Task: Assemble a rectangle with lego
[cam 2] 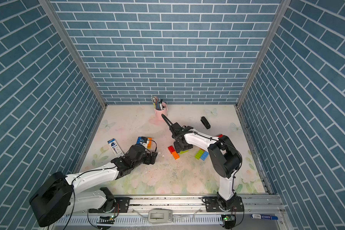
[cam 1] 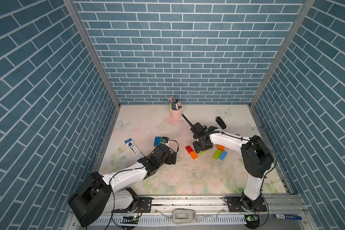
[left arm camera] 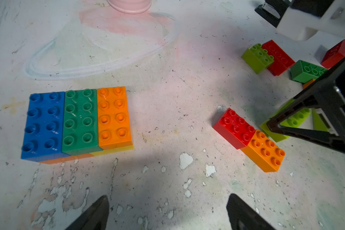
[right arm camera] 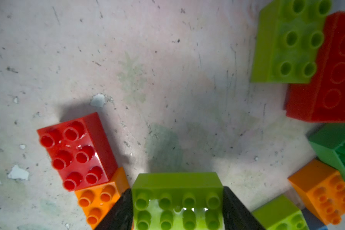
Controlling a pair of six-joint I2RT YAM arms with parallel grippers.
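In the left wrist view, a block of joined bricks [left arm camera: 81, 118], blue, green and orange on top with orange and yellow showing beneath, lies on the table. My left gripper stands open in front of it, to its right, nothing between the fingers. My right gripper is shut on a lime green brick [right arm camera: 176, 180], its studs facing the wrist camera. Just left of that brick lie a red brick [right arm camera: 78, 151] and an orange brick [right arm camera: 101, 199], touching end to end. Whether the held brick touches the table is hard to tell.
Right of the right gripper lie loose bricks: lime green [right arm camera: 287, 42], red [right arm camera: 333, 72], green [right arm camera: 337, 145], orange [right arm camera: 322, 187] and blue [cam 1: 223, 155]. A pink pen cup [cam 1: 176, 113] and black stapler [cam 1: 220, 122] stand behind. The front middle table is clear.
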